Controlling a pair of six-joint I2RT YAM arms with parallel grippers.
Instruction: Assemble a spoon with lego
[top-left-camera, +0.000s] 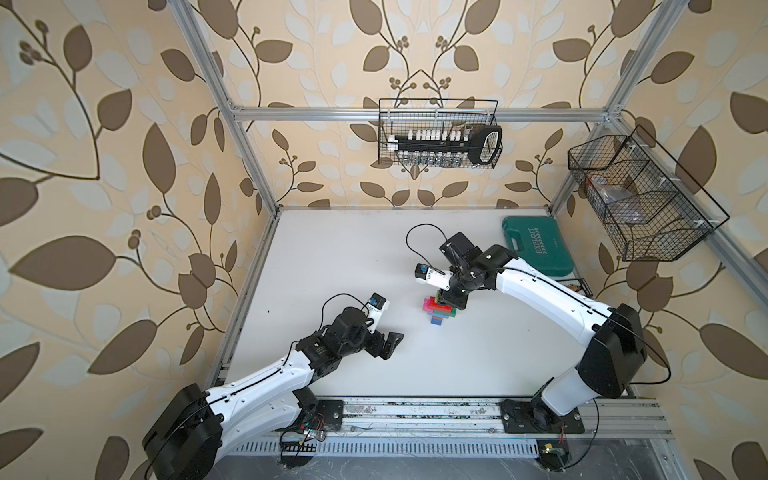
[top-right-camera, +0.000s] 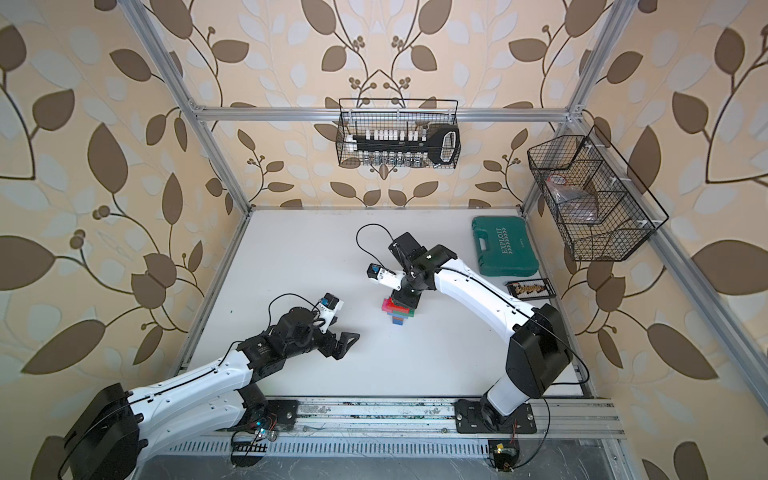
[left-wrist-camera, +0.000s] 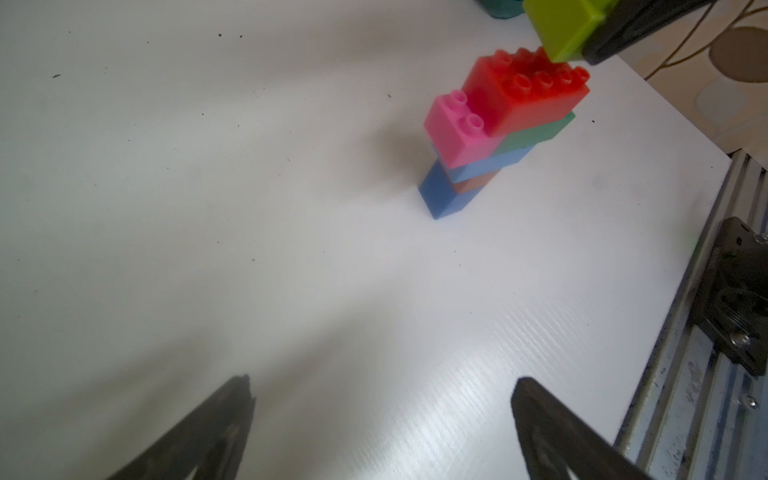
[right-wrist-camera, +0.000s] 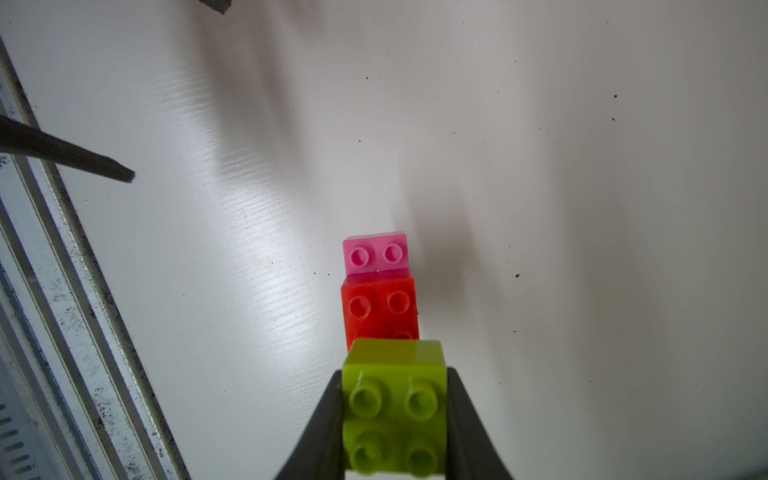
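Observation:
A stack of bricks stands upright on the white table, with a blue brick (left-wrist-camera: 449, 193) lowest and a pink brick (left-wrist-camera: 460, 132) beside a red brick (left-wrist-camera: 524, 96) on top. Thin light-blue and green layers show between them. My right gripper is shut on a lime-green brick (right-wrist-camera: 393, 428), studs facing its camera. That brick is over the far part of the red one; in the left wrist view its lower edge overlaps the red studs, and I cannot tell if they touch. Left of the stack, my left gripper stands open and empty above bare table.
A green case (top-left-camera: 537, 244) lies at the back right, with a small dark tray (top-right-camera: 529, 289) of parts in front of it. Wire baskets (top-left-camera: 438, 136) hang on the frame. The left and back of the table are otherwise free.

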